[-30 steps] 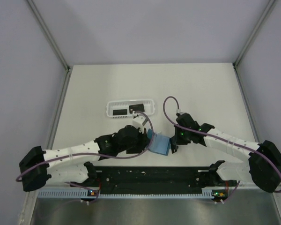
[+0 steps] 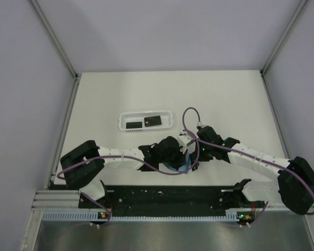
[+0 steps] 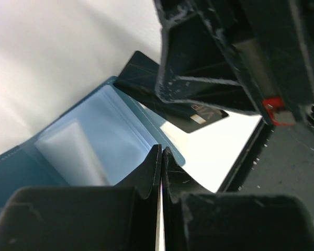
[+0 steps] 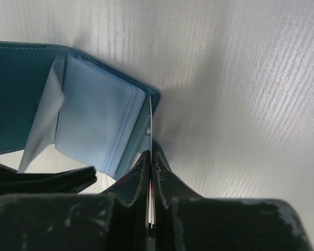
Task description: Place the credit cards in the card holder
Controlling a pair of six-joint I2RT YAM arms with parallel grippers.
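Observation:
The open teal card holder with pale blue sleeves (image 4: 97, 112) lies on the table beneath both grippers, largely covered in the top view. In the left wrist view my left gripper is shut over it, nothing showing between its fingertips. A black card (image 3: 138, 81) sits at the holder's edge, partly behind the other gripper's dark body. My right gripper is shut at the holder's edge; a thin pale line rises from between its fingertips, which may be a card seen edge-on, though I cannot be sure.
A white tray (image 2: 123, 119) with two black cards (image 2: 153, 121) stands behind the left arm. The back and right of the white table are clear. The dark front edge lies close to both grippers.
The left arm has moved right, bringing its gripper over the holder beside the right gripper and hiding more of the holder. The right arm shows no visible movement.

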